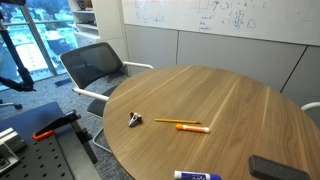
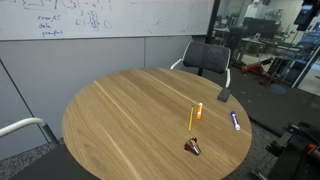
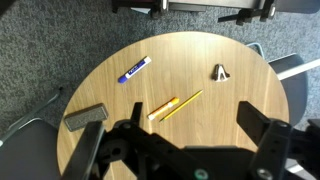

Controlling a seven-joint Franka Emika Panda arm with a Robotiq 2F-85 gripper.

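Note:
My gripper stands open high above the round wooden table, its dark fingers point(image 3: 94, 141) spread wide with nothing between them. On the table lie an orange marker point(image 1: 192, 128) and, close beside it, a yellow pencil point(image 1: 178, 121). A blue and white marker point(image 3: 134, 69) rests near the edge on the robot's side. The dark eraser point(image 3: 85, 117) sits apart from these, toward the left of the wrist view. A small black and silver object point(image 3: 220, 73) lies alone on the other side. Neither exterior view shows the gripper's fingers.
Chairs stand around the table, among them a black one point(image 1: 92, 66) near its edge in the first exterior view. A whiteboard point(image 2: 110, 20) hangs on the wall behind. Much of the tabletop point(image 2: 130, 110) is bare.

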